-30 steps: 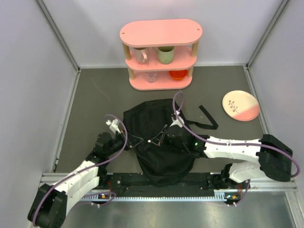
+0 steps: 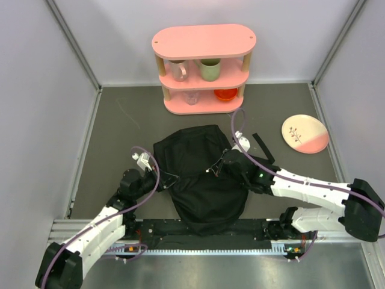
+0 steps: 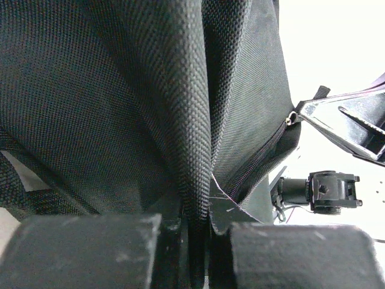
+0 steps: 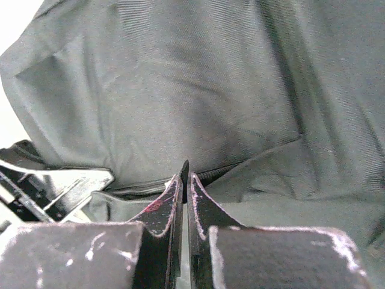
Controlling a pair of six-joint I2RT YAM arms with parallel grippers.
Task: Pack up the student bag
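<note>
The black bag (image 2: 198, 150) lies on the grey table in the middle of the top view. My left gripper (image 2: 172, 179) is at its left side, shut on a folded edge of black fabric, which fills the left wrist view (image 3: 138, 90). My right gripper (image 2: 212, 170) is over the bag's middle-right, shut, at the zipper (image 4: 210, 176); a small bit at its fingertips may be the zipper pull, though this is hard to tell. The left gripper also shows at the edge of the right wrist view.
A pink shelf (image 2: 203, 42) with cups and an orange bowl stands at the back. A plate (image 2: 304, 132) lies at the right. A black strap (image 2: 263, 144) extends from the bag. The table's left part is clear.
My right gripper has moved to the right along the bag, away from the left gripper, which has barely moved. The bag has shifted slightly.
</note>
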